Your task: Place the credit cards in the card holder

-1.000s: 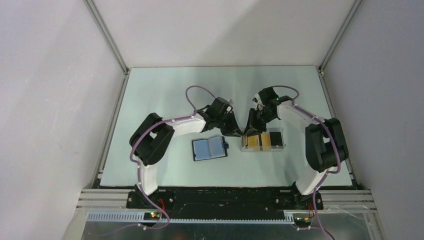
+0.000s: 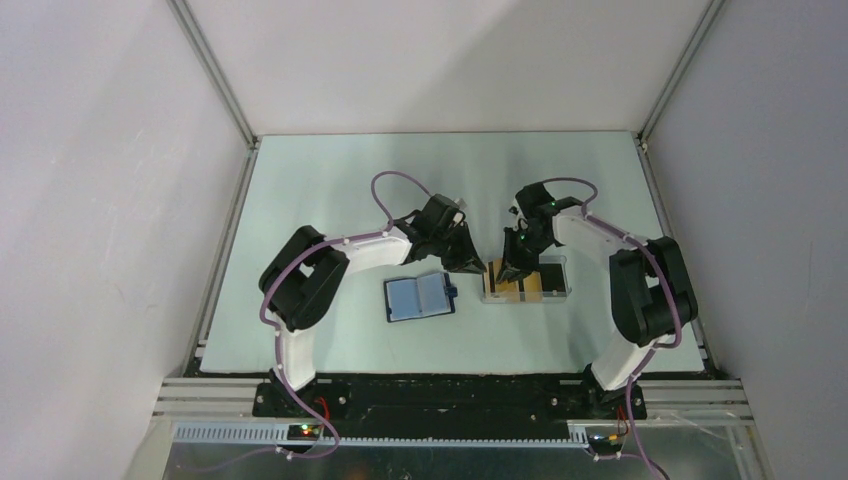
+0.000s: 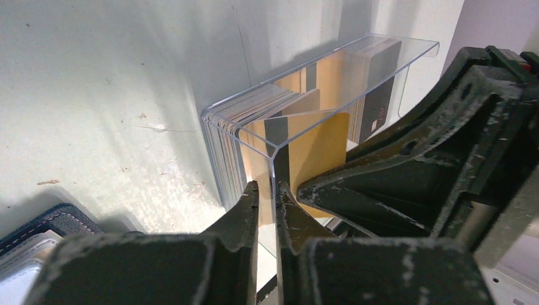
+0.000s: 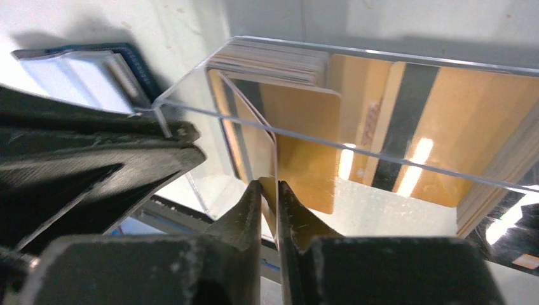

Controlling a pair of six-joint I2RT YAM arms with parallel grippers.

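A clear plastic box (image 2: pixel 540 298) filled with gold and dark cards stands right of centre. My left gripper is shut on the left end wall of that box, seen at its corner in the left wrist view. My right gripper reaches into the box, its fingers close around the edge of a gold card (image 4: pixel 254 146); whether they grip it is hard to tell. The open card holder (image 2: pixel 418 297), dark-edged with light blue sleeves, lies left of the box, beneath and near the left gripper.
The table is clear behind both arms and in front of the box and holder. White walls and metal rails bound the table at the sides and back.
My right gripper has shifted slightly over the box, down toward the front and a little right of where it was about a second ago. The left arm stays still.
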